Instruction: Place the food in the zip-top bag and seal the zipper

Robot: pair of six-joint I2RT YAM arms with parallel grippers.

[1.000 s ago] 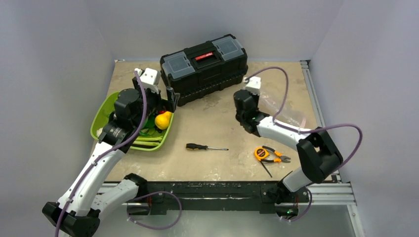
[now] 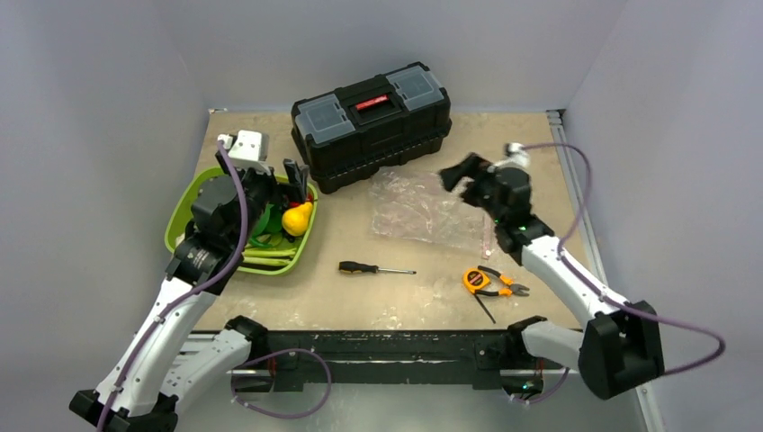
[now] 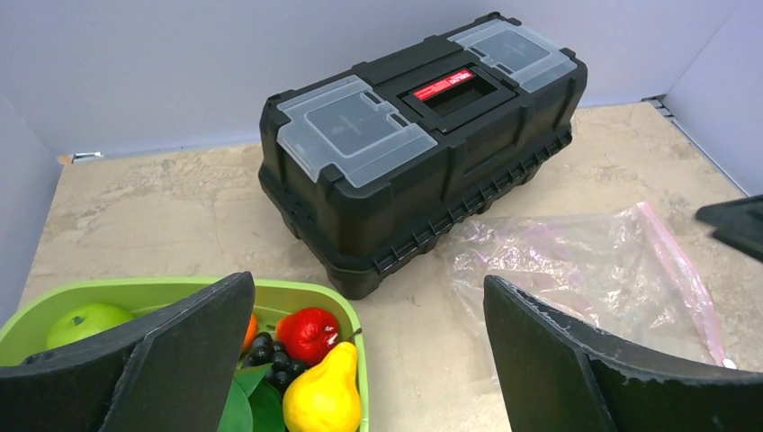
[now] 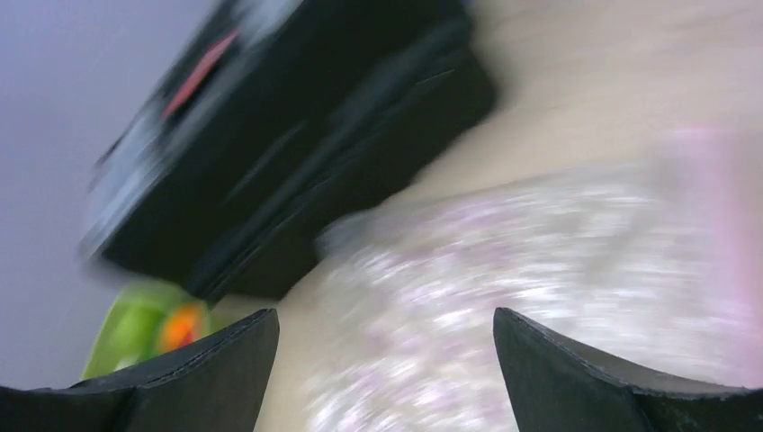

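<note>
A clear zip top bag (image 2: 418,211) lies flat and crinkled mid-table, in front of the toolbox; its pink zipper strip (image 3: 681,270) runs along the right side. At the left, a green basket (image 2: 174,214) holds food: a yellow pear (image 3: 326,394), a red pepper-like piece (image 3: 308,335), dark grapes (image 3: 270,364), a green apple (image 3: 87,323) and green stalks (image 2: 270,255). Over this basket my left gripper is open and empty. My right gripper stands open above the bag's right part, holding nothing; its wrist view is blurred.
A black toolbox (image 2: 373,123) stands at the back. Toward the front lie a screwdriver (image 2: 360,267), an orange tape measure (image 2: 477,281) and pliers (image 2: 515,286). Bare table shows between basket and screwdriver.
The bag, earlier at the right, now lies mid-table. The left arm shifted slightly left.
</note>
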